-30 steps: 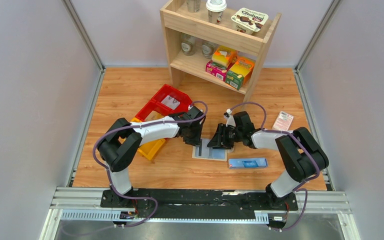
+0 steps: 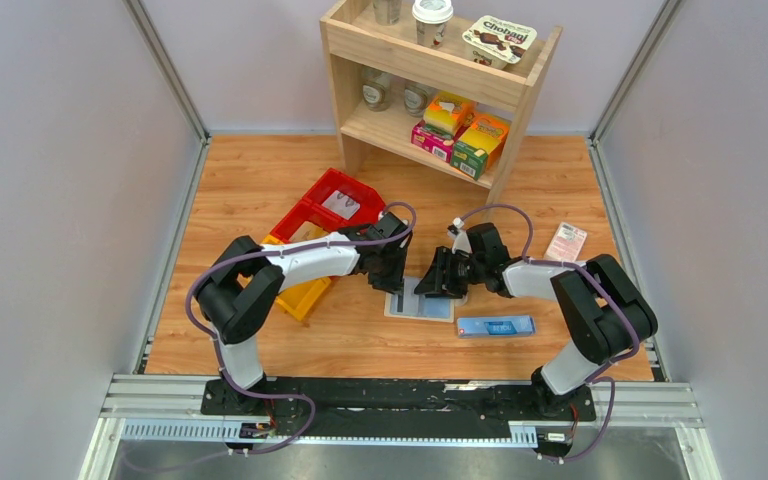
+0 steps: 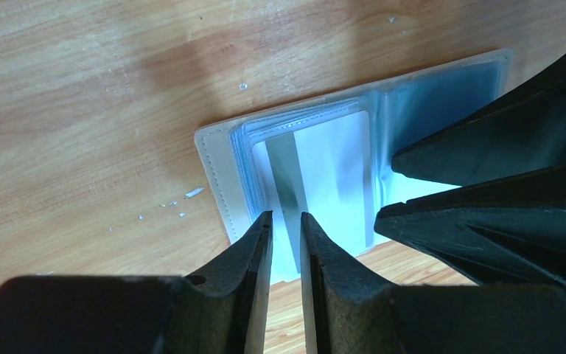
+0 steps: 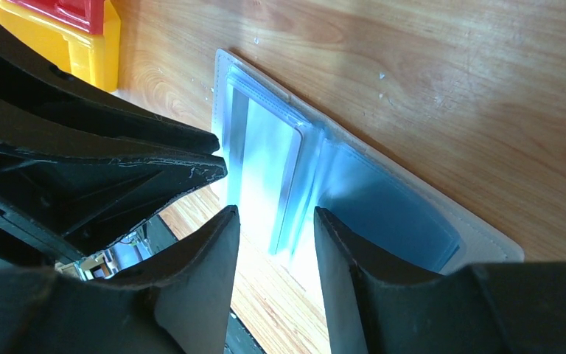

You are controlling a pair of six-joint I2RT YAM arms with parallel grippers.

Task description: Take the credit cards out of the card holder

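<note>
The card holder (image 2: 427,305) lies spread open on the table, with clear bluish sleeves. In its left half a white card (image 3: 335,177) with a grey stripe sits under the clear plastic. My left gripper is over that half near the stripe, its fingers a narrow gap apart and nothing clearly held between them. My right gripper stands wider open, above the holder near its fold. Its black fingers (image 3: 479,214) reach in from the right in the left wrist view. Whether either gripper's tips touch the plastic, I cannot tell.
Just right of the holder lies a blue box (image 2: 496,327). Red (image 2: 330,200) and yellow (image 2: 305,297) bins stand to the left, partly under the left arm. A wooden shelf (image 2: 440,70) is at the back. Bare table lies in front.
The left gripper has shifted very slightly at the holder's left half. The right arm and the holder look unchanged.
</note>
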